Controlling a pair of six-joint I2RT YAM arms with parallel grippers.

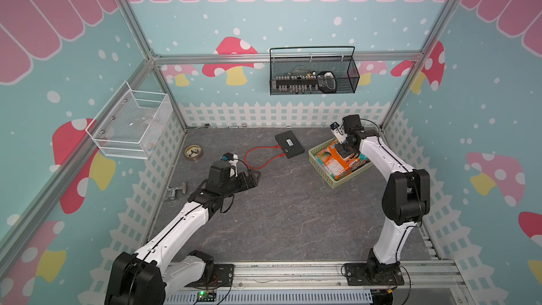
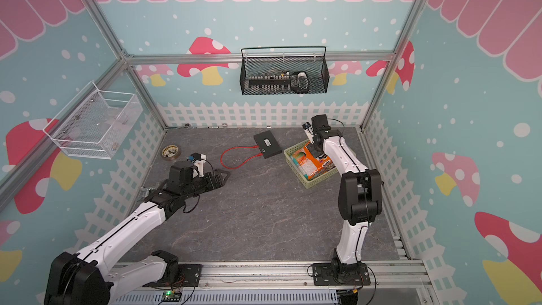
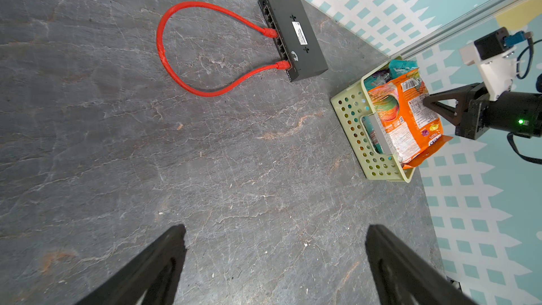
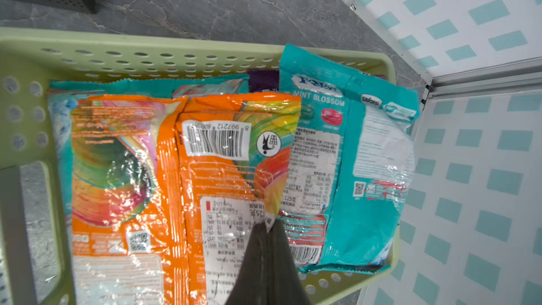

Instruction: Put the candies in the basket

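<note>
My right gripper is shut on the right edge of an orange candy bag (image 4: 225, 152), pinching it at the fingertips. The bag lies over the left part of the green basket; in the left wrist view that basket (image 3: 361, 135) has the orange bag (image 3: 415, 113) within its rim at the top. A teal candy bag (image 4: 367, 192) leans at the basket's right end, and more teal shows beneath the orange one. A purple bag (image 4: 263, 80) peeks out between them. My left gripper stands open over bare table, nothing between its fingers.
Left of the basket sits a black network switch (image 1: 289, 144) with a red cable (image 1: 248, 158) looped on the table. A tape roll (image 1: 193, 152) and small metal parts (image 1: 175, 192) are at the far left. The front middle of the table (image 1: 293, 214) is clear.
</note>
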